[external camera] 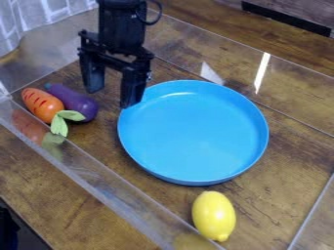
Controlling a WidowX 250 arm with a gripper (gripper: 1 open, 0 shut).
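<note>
My gripper [112,80] hangs open in the upper left, its two dark fingers above the table between the vegetables and the blue plate, nothing between them. Just below and left of it a purple eggplant [73,103] lies beside an orange carrot [41,103] with a green top. A large round blue plate [193,132] lies empty in the centre. A yellow lemon [214,215] lies near the front, below the plate.
Clear plastic walls run along the left and front of the wooden table [248,49]. The table behind and right of the plate is clear.
</note>
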